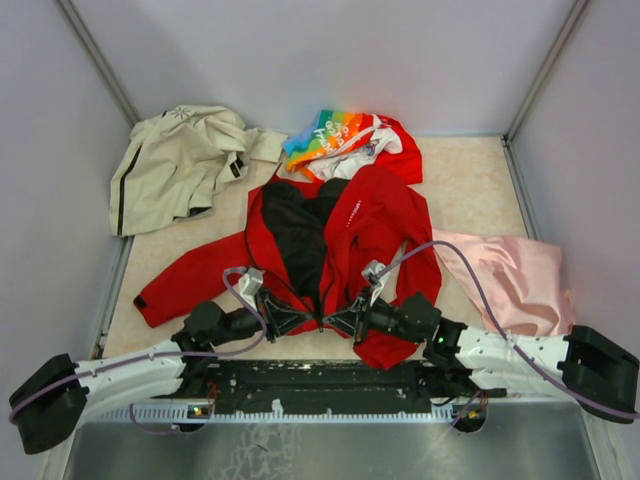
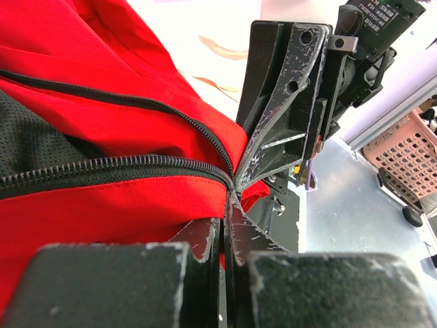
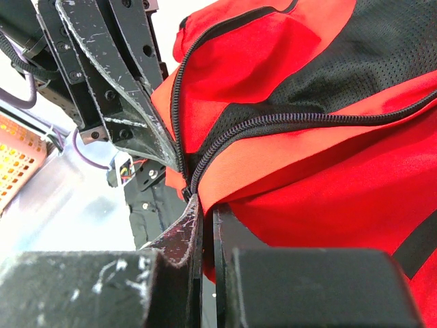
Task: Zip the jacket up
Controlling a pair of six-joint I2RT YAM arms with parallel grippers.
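Note:
The red jacket (image 1: 375, 215) lies spread open with its black mesh lining (image 1: 293, 235) showing. Its two dark zipper rows (image 2: 140, 162) stand apart and come together at the bottom hem. My left gripper is shut at that meeting point, with red cloth at its tips. Close against it, my right gripper is shut too, and a fold of red cloth runs between its fingers. From above, both sets of fingertips nearly touch at the hem. Whether the zipper's pin sits in the slider is hidden by the fingertips.
A beige garment (image 1: 180, 165) lies at the back left, and a rainbow-coloured cloth (image 1: 335, 135) is behind the jacket. Pink fabric (image 1: 515, 280) covers the right side. Bare table (image 1: 470, 185) shows at the back right.

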